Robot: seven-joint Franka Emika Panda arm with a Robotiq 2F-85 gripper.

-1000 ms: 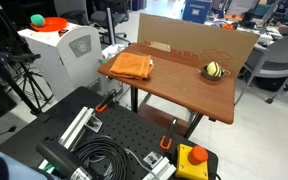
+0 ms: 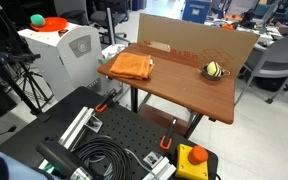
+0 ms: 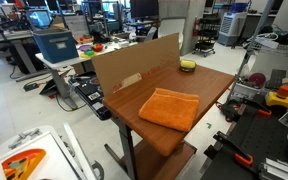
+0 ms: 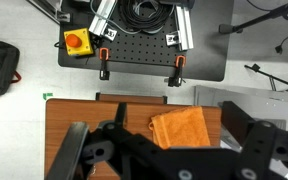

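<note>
An orange cloth [image 2: 132, 66] lies folded on the left part of the brown wooden table, and in exterior view 2 the cloth [image 3: 170, 108] is near the table's close end. A small yellow and black object [image 2: 214, 71] rests toward the table's right side; exterior view 2 shows this yellow object [image 3: 187, 65] at the far end. In the wrist view my gripper looks down from above, its dark fingers spread wide apart and nothing held between them. Beneath that gap the orange cloth [image 4: 180, 127] is partly visible. Neither exterior view shows the gripper.
A cardboard panel [image 2: 194, 40] stands along the table's back edge. The wooden table [image 2: 174, 82] is bare between cloth and yellow object. On the black perforated base plate [image 2: 134, 135] are coiled cables [image 2: 102, 155] and a red-topped yellow emergency-stop box [image 2: 192, 162].
</note>
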